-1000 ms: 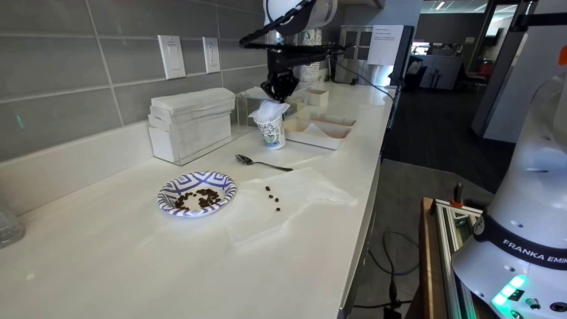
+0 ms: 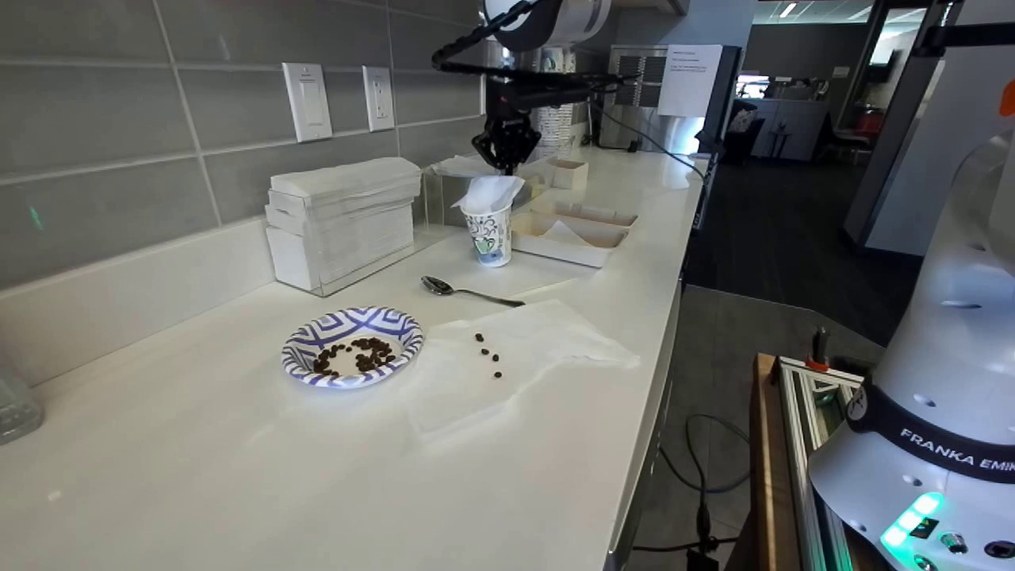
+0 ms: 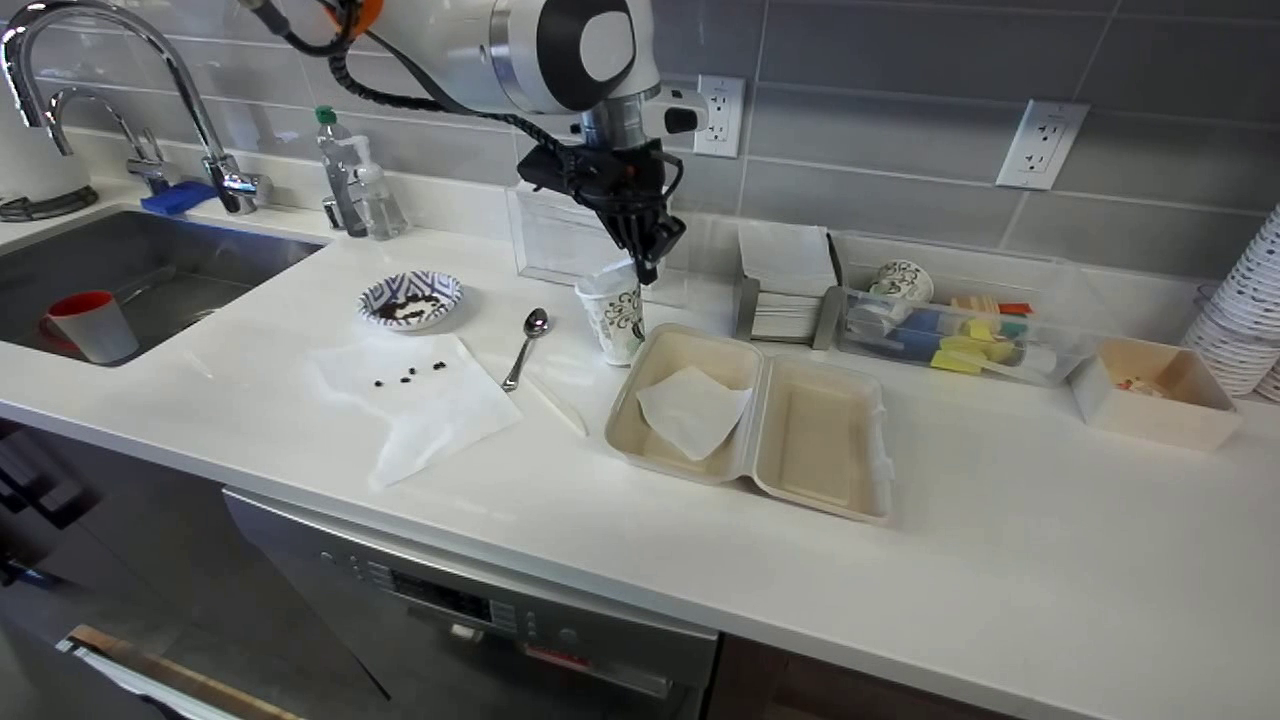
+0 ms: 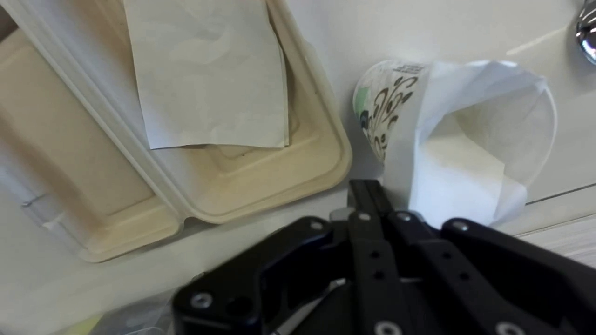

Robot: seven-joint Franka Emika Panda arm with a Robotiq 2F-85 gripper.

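A patterned paper cup [image 3: 618,322] stands on the counter, a white napkin [image 4: 458,173] stuffed in it and poking over its rim. Just above the cup's rim, on the side by the food box, is my gripper, pointing down. Its black fingers [image 4: 374,245] are shut together and nothing shows between them. In the wrist view the fingertips lie right against the near edge of the napkin and cup; whether they touch is unclear. In exterior view 1 the napkin [image 2: 489,193] sticks up beside my gripper [image 2: 510,170].
An open takeout box [image 3: 816,432] with a napkin adjoins the cup. Left of the cup lie a spoon [image 3: 524,348], a flat napkin [image 3: 414,414] with several beans, and a bowl [image 3: 410,300] of beans. A napkin holder [image 3: 786,288] stands behind. The right front counter is clear.
My gripper has risen slightly and shifted a little right in exterior view 1. The cup, leaning left before, now looks more upright, and its napkin has shifted right too.
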